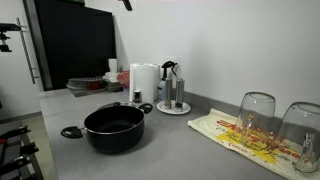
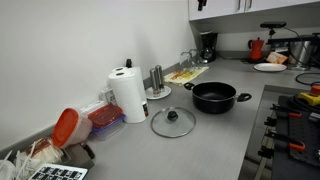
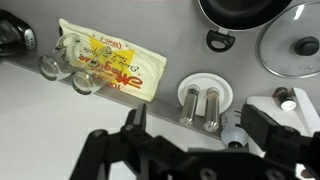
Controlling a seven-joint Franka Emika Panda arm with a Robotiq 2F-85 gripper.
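Observation:
High above the counter, my gripper is open, its dark fingers spread wide with nothing between them. Only a dark tip of the gripper [image 1: 127, 5] shows at the top edge in exterior view 1. Below stands a black pot [image 1: 114, 128] with two side handles, uncovered and empty as far as I can see. Its glass lid [image 2: 174, 122] lies apart on the counter. Two metal grinders [image 3: 211, 108] stand on a white plate [image 3: 223, 86], seen between the fingers in the wrist view. Two clear glasses [image 1: 256, 110] rest upside down on a yellow-and-white printed cloth [image 1: 215, 125].
A paper towel roll [image 2: 128, 96] and a spray bottle [image 3: 233, 132] stand near the plate. Red and blue containers [image 2: 72, 128] and a dish rack [image 2: 50, 155] crowd one end. Bare counter [image 1: 185, 155] lies between pot and cloth.

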